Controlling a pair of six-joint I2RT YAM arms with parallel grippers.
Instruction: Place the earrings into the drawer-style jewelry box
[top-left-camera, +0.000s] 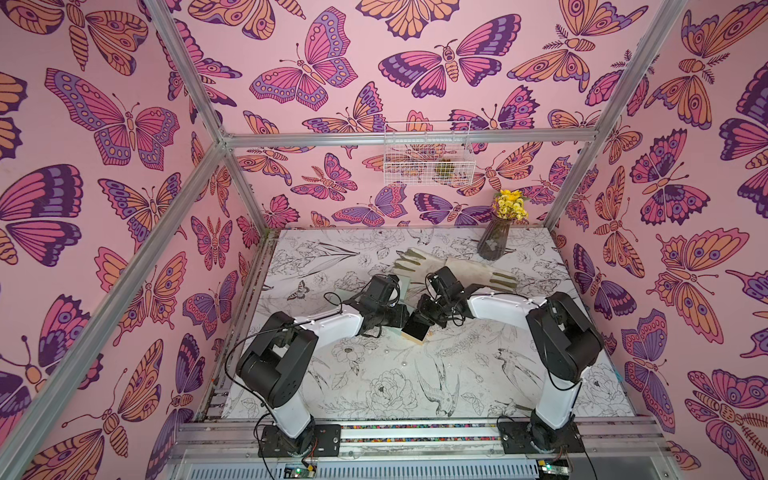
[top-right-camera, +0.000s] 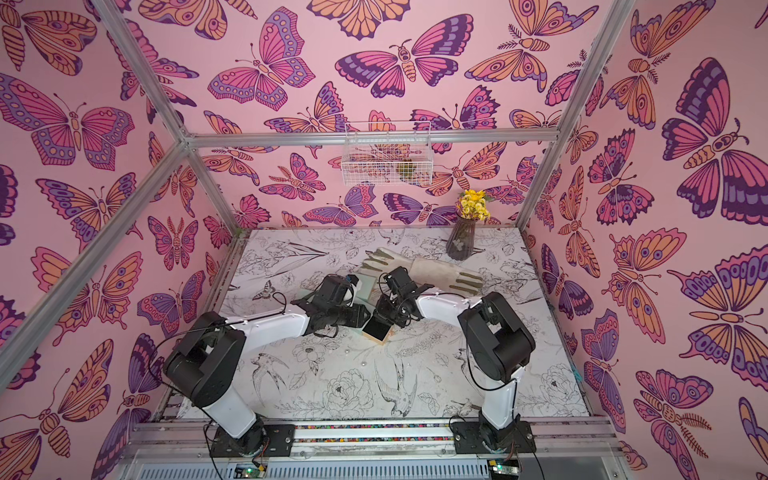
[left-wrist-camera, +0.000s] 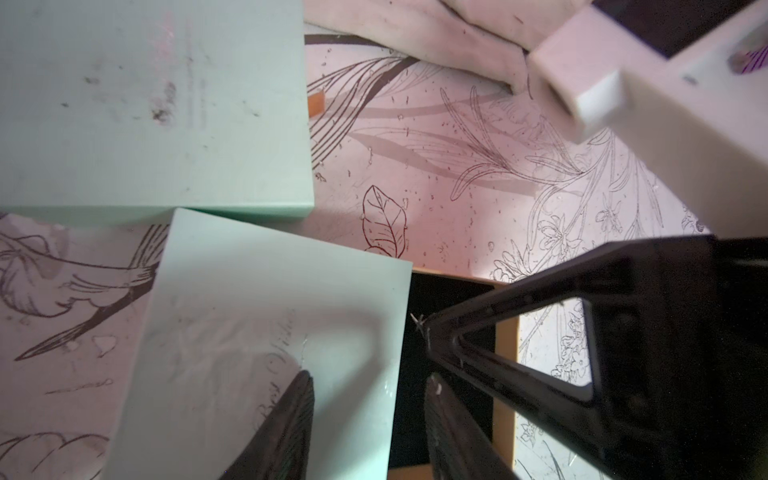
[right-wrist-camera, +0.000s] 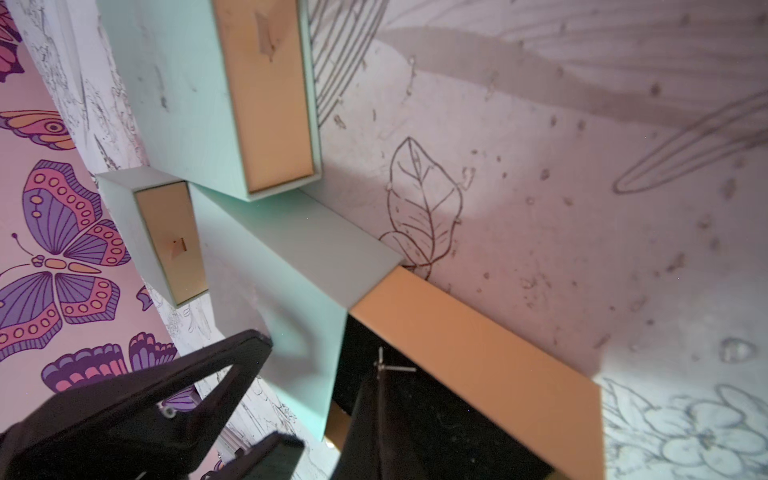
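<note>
A mint drawer-style jewelry box (right-wrist-camera: 288, 248) lies on the table with its orange-sided drawer (right-wrist-camera: 480, 368) pulled out, the black lining showing. My right gripper is over this drawer, fingers together, with a small silver pin-like earring (right-wrist-camera: 392, 368) at their tips. That earring (left-wrist-camera: 417, 321) also shows in the left wrist view. Above the mint sleeve's drawer-side edge sits my left gripper. Its fingers stand apart, one over the sleeve and one over the lining; whether they grip anything cannot be seen.
A second mint box (left-wrist-camera: 152, 104) stands against the first, and a further one (right-wrist-camera: 172, 240) lies beyond. Gloves (top-left-camera: 456, 268) lie behind the arms. A vase of yellow flowers (top-left-camera: 494, 237) stands at the back right. The front of the table is clear.
</note>
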